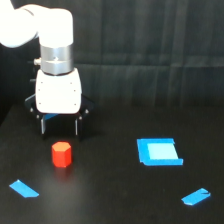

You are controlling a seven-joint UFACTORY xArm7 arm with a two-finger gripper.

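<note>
A red hexagonal block stands on the black table, left of the middle. Just behind and above it in the camera view is my gripper, hanging from the white arm. Its fingers are spread wide, with nothing held between them. To the right, a white square edged with blue tape lies flat and bare.
A blue tape strip lies at the front left and another strip at the front right. More blue tape shows partly behind the gripper. Dark curtain hangs across the back. The table between block and square is clear.
</note>
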